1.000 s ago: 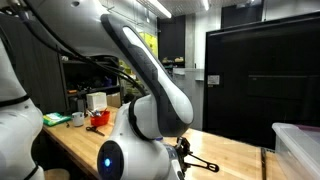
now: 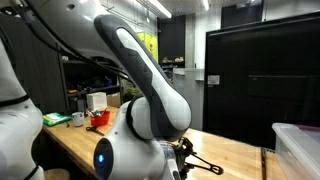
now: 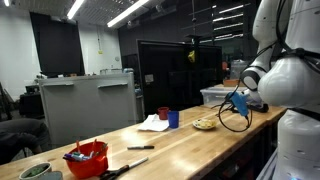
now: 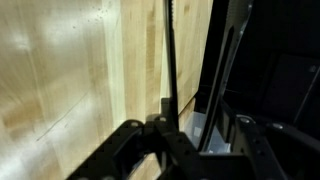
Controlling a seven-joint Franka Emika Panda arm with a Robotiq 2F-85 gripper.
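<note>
My gripper (image 2: 184,151) hangs low over the wooden table, partly hidden behind the arm in exterior view 1. In the wrist view, the two dark fingers of the gripper stand apart, with a gap between them. A long black piece with a slotted end sticks out to the right from the gripper. Long dark strips (image 4: 171,50) cross the wrist view near the fingers; what they belong to is unclear. Far to the right in exterior view 2 is the gripper (image 3: 238,103), close to the table's end, where detail is too small to read.
A plate with food (image 3: 205,124), a blue cup (image 3: 173,119), a red cup (image 3: 163,113) and a white cloth (image 3: 153,123) stand mid-table. A red pot (image 3: 87,160) sits at the near left. A clear bin (image 2: 298,145) borders the right side.
The arm's lower section has shifted slightly left and up in exterior view 1. The black piece has moved slightly.
</note>
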